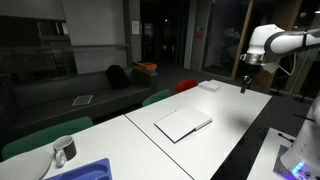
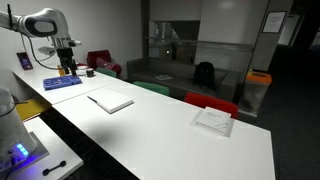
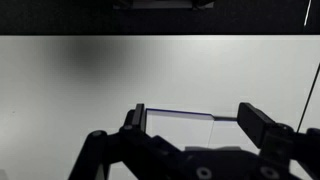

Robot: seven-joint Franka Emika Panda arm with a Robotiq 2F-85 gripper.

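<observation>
My gripper is open in the wrist view, its two dark fingers wide apart with nothing held between them. Below and beyond the fingers, a flat white pad (image 3: 180,128) with a dark edge lies on the white table. From exterior view 1 the same pad (image 1: 180,122) appears near the middle of the table, and the gripper (image 1: 244,88) hangs well above the tabletop, apart from everything. The thin dark line at the pad's left edge in exterior view 2 is part of the pad itself.
A blue tray (image 1: 85,171), a grey mug (image 1: 65,149) and a white plate (image 1: 25,164) stand toward one end. At the opposite end lies a white box (image 2: 212,121). Between pad and box the table (image 2: 165,135) is bare. Chairs and a sofa stand behind.
</observation>
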